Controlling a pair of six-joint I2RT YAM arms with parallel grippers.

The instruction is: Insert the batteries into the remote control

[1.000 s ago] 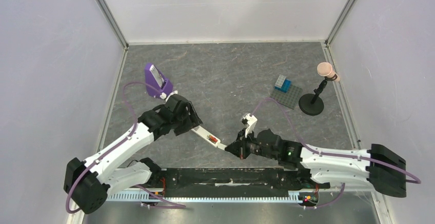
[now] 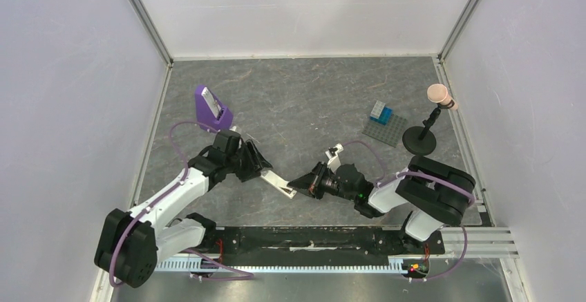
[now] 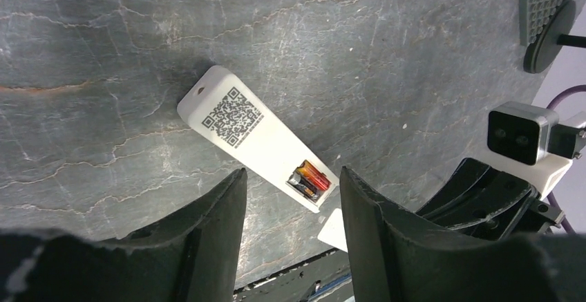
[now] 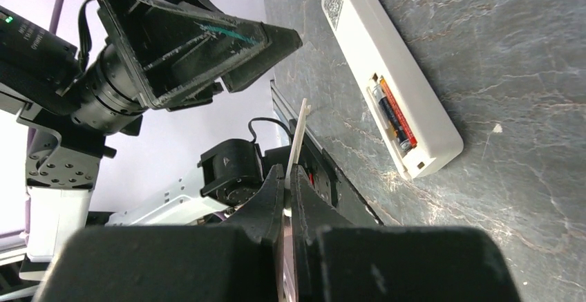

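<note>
The white remote control [image 2: 275,180] [image 3: 256,136] [image 4: 376,39] lies on the table, its compartment uncovered with batteries [image 3: 309,179] [image 4: 393,113] inside. My left gripper [image 2: 257,162] is open above it, nothing between its fingers. My right gripper [image 2: 298,186] is shut on a thin white piece, apparently the battery cover [image 3: 332,230] [image 4: 298,133], beside the compartment end of the remote.
A purple holder [image 2: 214,112] stands at the back left. A grey plate [image 2: 383,130] with blocks and a black stand [image 2: 419,141] are at the right. The middle back of the table is clear; the table's front edge lies close by.
My right gripper has moved left with its arm swinging up and inward, now nearer the remote's compartment end. My left gripper has shifted slightly toward the front.
</note>
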